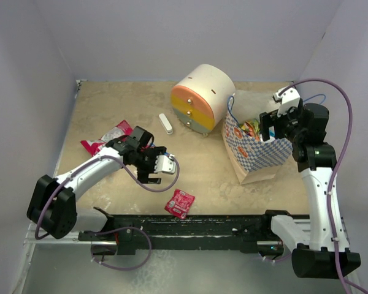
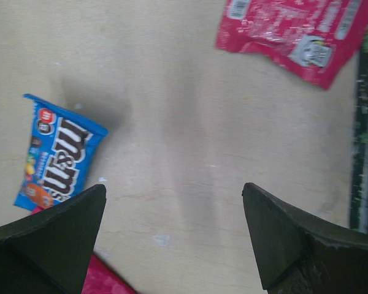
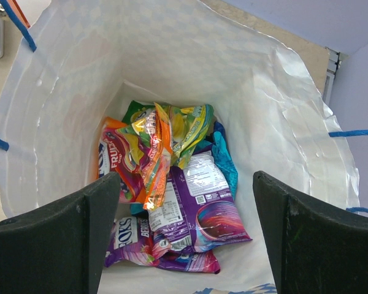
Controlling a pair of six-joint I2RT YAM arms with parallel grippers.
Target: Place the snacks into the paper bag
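Note:
On the table's front part lies a small pink-red snack packet [image 1: 180, 203], seen also at the upper right of the left wrist view. A blue M&M's packet [image 2: 62, 156] is tilted, its upper end raised off the table, left of the open fingers there; from above, the left arm mostly hides it. A larger red snack bag [image 1: 107, 138] rests partly under that arm. My left gripper is open over bare table, holding nothing. The checkered paper bag [image 1: 251, 152] stands open at the right, with several snacks [image 3: 172, 184] inside. Above its mouth my right gripper stands open and empty.
A white barrel-shaped box [image 1: 210, 92] with coloured drawers stands left of the paper bag. Near it lies a small white object [image 1: 165, 124]. The table [image 1: 221, 193] is bare between the pink-red packet and the bag.

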